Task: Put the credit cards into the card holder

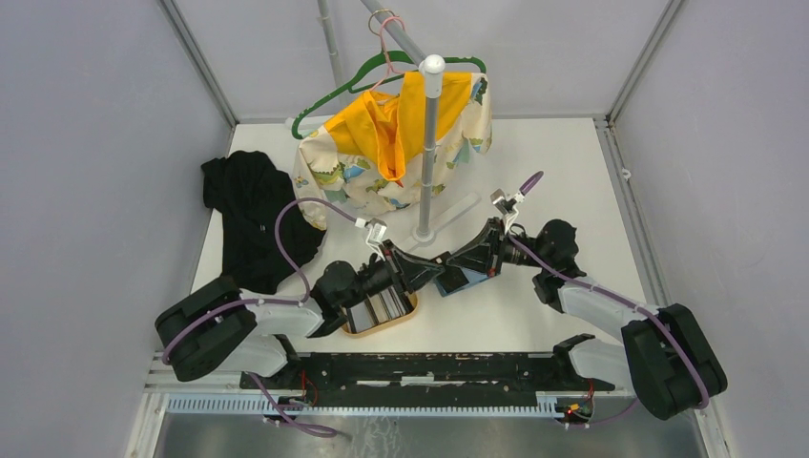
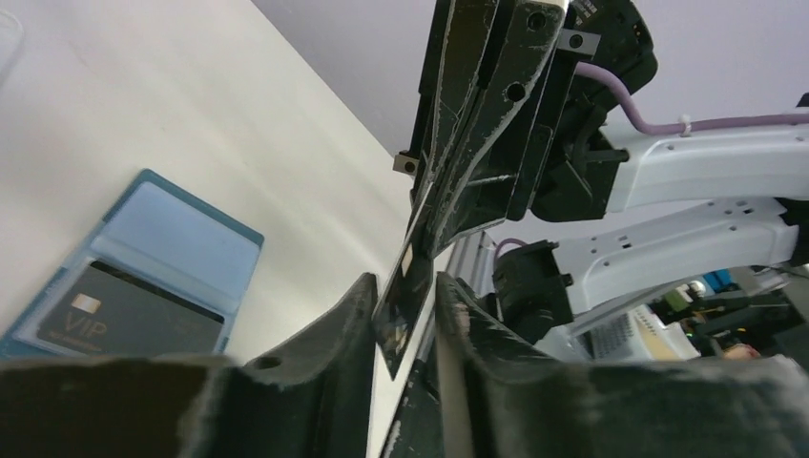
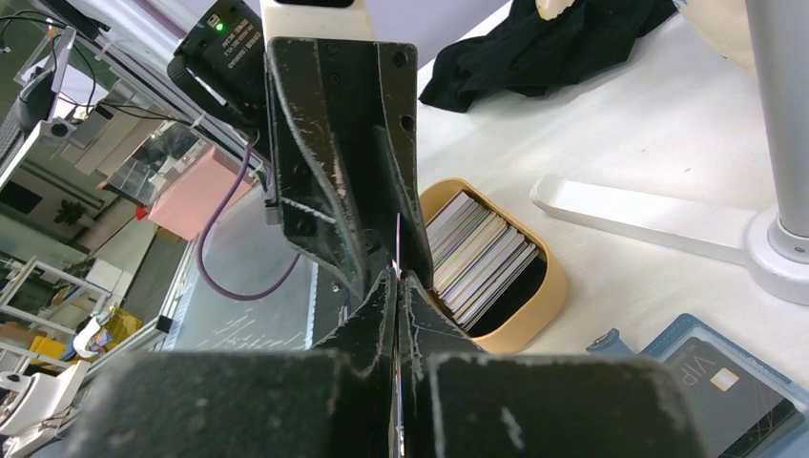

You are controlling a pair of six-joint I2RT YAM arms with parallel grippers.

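Observation:
A thin dark card (image 2: 405, 305) is pinched on edge in my right gripper, which is shut on it. My left gripper stands part open, its fingers on either side of the card's free end; whether they touch it cannot be told. Only the card's thin edge (image 3: 398, 239) shows in the right wrist view, between the left fingers. Below both grippers lies a flat blue card holder (image 2: 186, 229) with a black VIP card (image 2: 129, 310) on it. Several more cards (image 3: 482, 258) stand on edge in a tan box (image 3: 546, 310).
A white pole's base (image 1: 423, 236) stands behind the grippers, carrying a hanger with a yellow-and-print garment (image 1: 386, 134). Black cloth (image 1: 253, 219) lies at the left. Bare table (image 1: 520, 324) shows at front right.

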